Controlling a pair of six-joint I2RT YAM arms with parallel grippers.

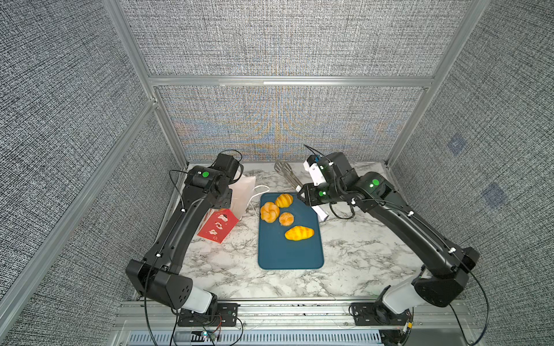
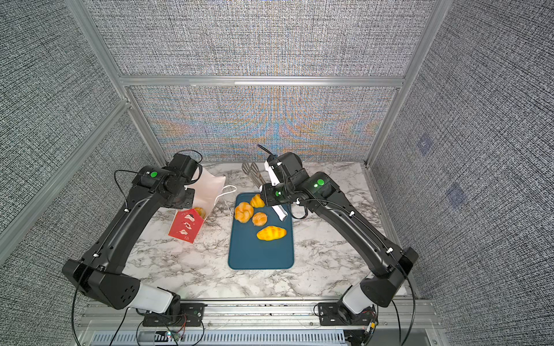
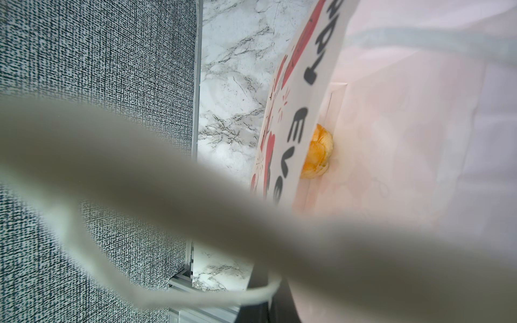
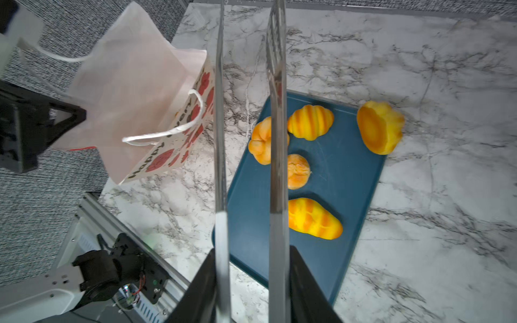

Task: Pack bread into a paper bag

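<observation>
The white paper bag (image 4: 140, 80) with a red base (image 1: 219, 225) leans open on the left, a bread roll (image 3: 321, 150) inside. My left gripper is shut at the bag's edge; a blurred pale band hides whether rim or handle is pinched. My right gripper is closed around the tongs (image 4: 278, 161), whose metal arms stand apart above the tray (image 4: 253, 237). On the tray lie a long yellow loaf (image 1: 299, 233), a small round roll (image 1: 286, 219), a knotted roll (image 1: 269, 212) and a striped roll (image 1: 284, 200). Another yellow bread (image 4: 379, 127) sits at its far right corner.
A white bag handle (image 4: 185, 126) loops out toward the tray. Marble table (image 1: 369, 248) is clear right of the tray and in front of it. A fabric wall (image 3: 97, 59) stands close on the left.
</observation>
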